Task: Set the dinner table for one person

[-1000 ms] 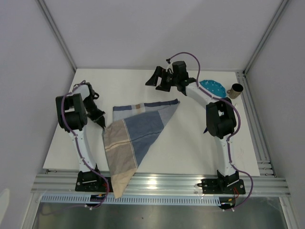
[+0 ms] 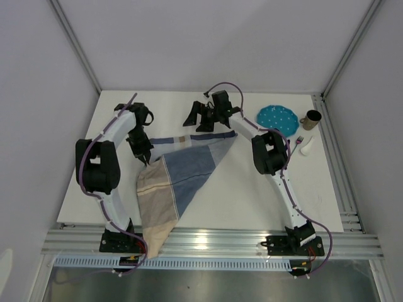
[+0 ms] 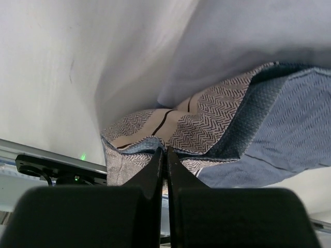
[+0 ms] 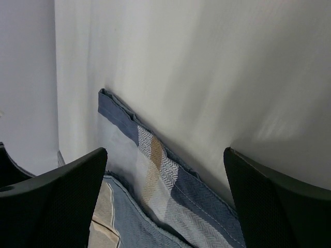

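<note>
A striped cloth [image 2: 189,168] in blue, grey and tan lies folded over itself, its tan lower end hanging past the table's front edge. My left gripper [image 2: 149,163] is shut on the cloth's upper left corner; in the left wrist view the pinched fabric rises to the closed tips. At the back middle, my right gripper [image 2: 196,121] stands open above the table, just beyond the cloth's far hem. In the right wrist view its fingers [image 4: 77,181] are wide apart, the navy-edged hem showing between and below them. A blue plate [image 2: 278,120] sits at the right back.
A dark mug [image 2: 310,119] stands beside the plate. Below are a fork [image 2: 299,142], partly covered by the right arm's cable, and a white spoon [image 2: 307,146]. Bare tabletop [image 2: 252,195] lies to the cloth's right and behind it.
The left gripper went from the left edge toward the right, carrying the cloth corner slightly inward, where it now bunches. My right gripper shifted left and closer to the far hem, still open.
</note>
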